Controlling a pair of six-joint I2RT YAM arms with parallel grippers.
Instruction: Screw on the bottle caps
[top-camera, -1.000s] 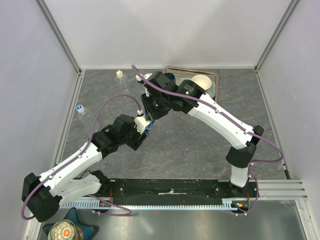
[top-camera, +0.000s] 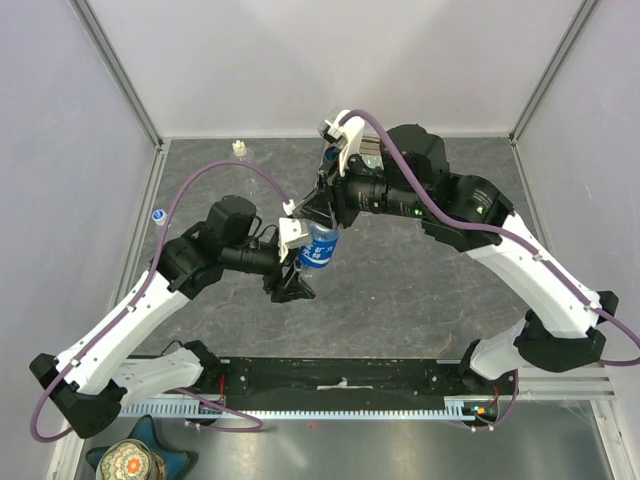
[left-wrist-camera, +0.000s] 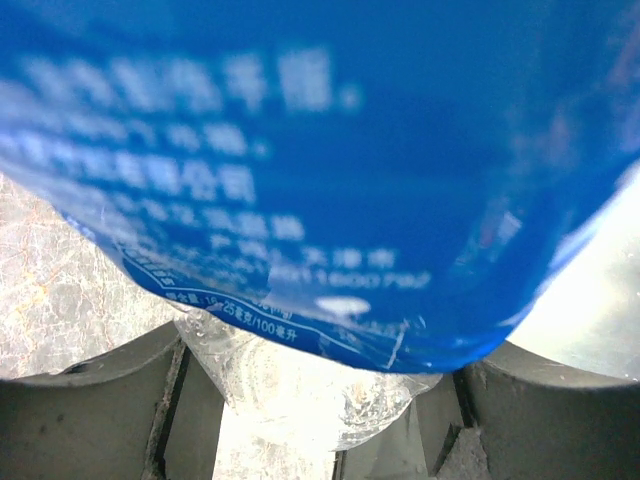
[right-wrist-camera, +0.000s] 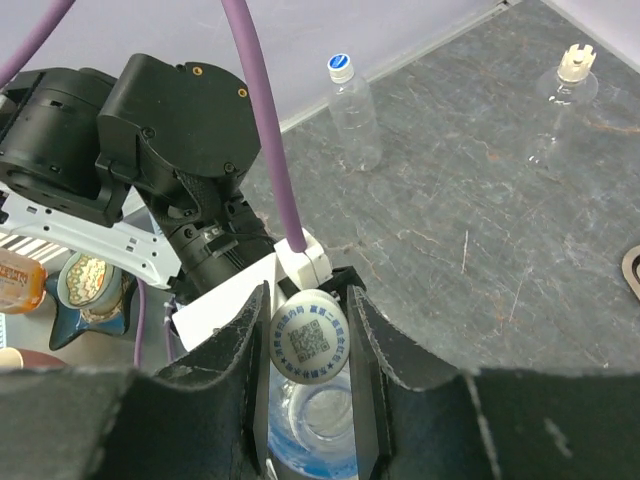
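Observation:
My left gripper (top-camera: 290, 265) is shut on the lower part of a clear bottle with a blue label (top-camera: 318, 247), held above the table at the middle. In the left wrist view the label (left-wrist-camera: 330, 170) fills most of the picture, and the clear bottle bottom is squeezed between the fingers. My right gripper is over the bottle's top. A white cap (right-wrist-camera: 310, 338) with a printed square code lies between its fingers; whether they press on it cannot be told. Below the cap shows the clear bottle (right-wrist-camera: 318, 430). How the cap meets the neck is hidden.
At the left edge stands a clear bottle with a blue-and-white cap (right-wrist-camera: 341, 68). Another clear bottle with a pale, notched top is at the back left. The right arm covers most of the tray at the back. The table front is free.
Within the last second my right gripper has moved up, staying over the bottle. A second ago it was also near the bottle. The left gripper moved up a long way with the bottle, and also to the right and toward the front.

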